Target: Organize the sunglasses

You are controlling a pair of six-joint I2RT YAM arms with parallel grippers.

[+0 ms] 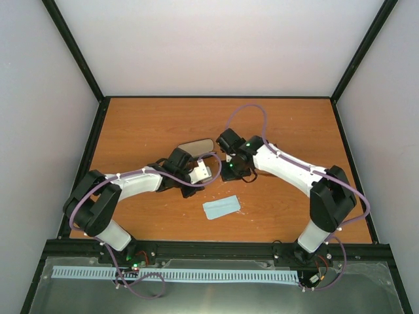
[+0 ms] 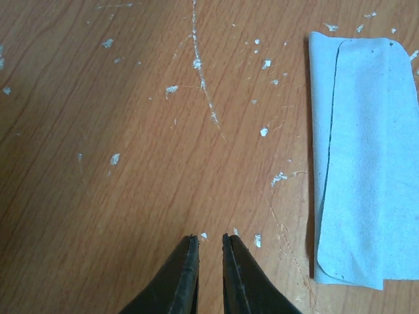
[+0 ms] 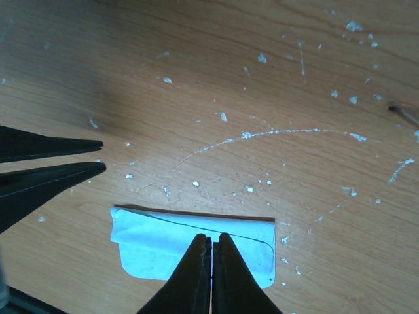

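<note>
The light blue folded cloth [image 1: 221,207] lies on the table between and in front of the arms; it shows at right in the left wrist view [image 2: 348,157] and low in the right wrist view [image 3: 150,242]. A glasses case [image 1: 195,147] lies behind my left gripper [image 1: 194,190], whose fingers are slightly apart with nothing between them, left of the cloth. My right gripper hangs above the cloth, shut, with nothing showing between its fingertips. The sunglasses are mostly hidden behind the right arm in the top view.
The wooden table [image 1: 144,118] is clear toward the back and left. Dark left-gripper fingers [image 3: 59,176] reach into the right wrist view from the left. Purple cables loop over both arms.
</note>
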